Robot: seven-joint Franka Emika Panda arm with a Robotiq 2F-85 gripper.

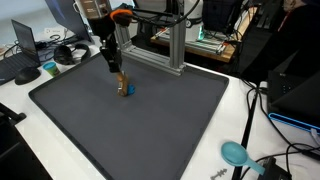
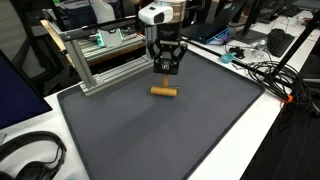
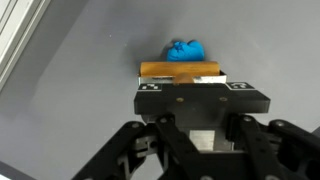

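Note:
A wooden mallet-like piece with a crosswise head (image 2: 163,92) and a short upright handle (image 2: 165,80) is at the back part of the dark grey board. My gripper (image 2: 167,69) is shut on the handle from above, with the head below the fingers. In the wrist view the wooden head (image 3: 180,69) lies just ahead of the fingertips (image 3: 240,90). Close by it on the board is a small blue lump (image 3: 186,50), visible beside the wood (image 1: 131,89) too. Whether the head touches the board or the lump, I cannot tell.
The grey board (image 1: 145,125) is otherwise bare. A metal frame (image 2: 115,78) stands along one edge. Headphones (image 2: 35,155), a teal scoop-like item (image 1: 238,155), cables (image 2: 270,72) and a laptop (image 1: 18,65) lie around it.

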